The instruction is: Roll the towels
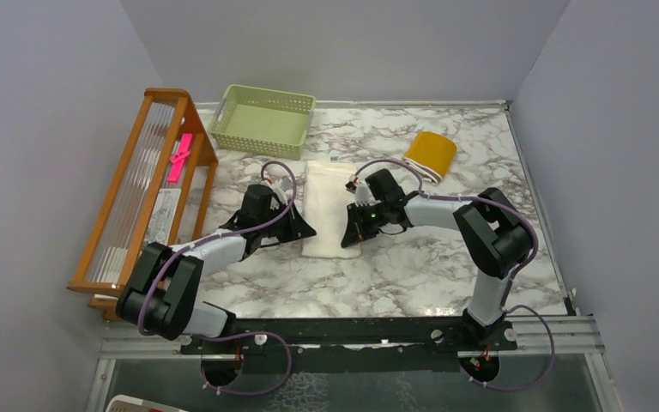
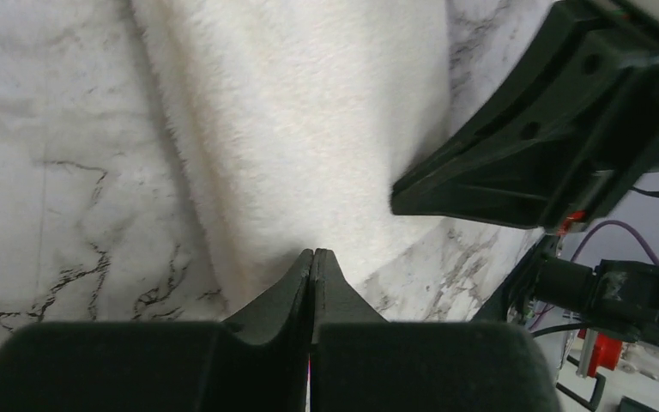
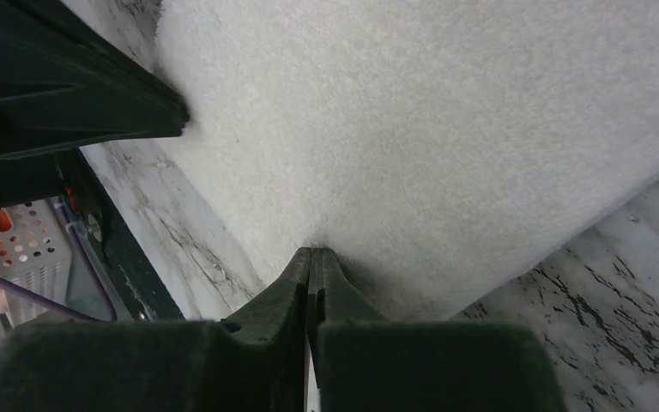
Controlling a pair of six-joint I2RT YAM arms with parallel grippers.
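Observation:
A white towel [image 1: 327, 206] lies flat as a folded upright rectangle in the middle of the table in the top view. My left gripper [image 1: 314, 233] is at its lower left edge, and in the left wrist view its fingers [image 2: 287, 300] are shut with nothing visible between them. Over the towel's lower right part is my right gripper [image 1: 346, 244]; its tips in the right wrist view touch the towel [image 3: 412, 154] near a corner, shut, with no cloth seen between them. A yellow folded towel [image 1: 432, 153] with white layers at its edge rests at the back right.
An empty green basket [image 1: 262, 148] stands at the back left. Along the left side is a wooden rack [image 1: 142, 184] with a pink item [image 1: 179, 158] on it. Marble table [image 1: 395, 287] is bare in front of the white towel and to its right.

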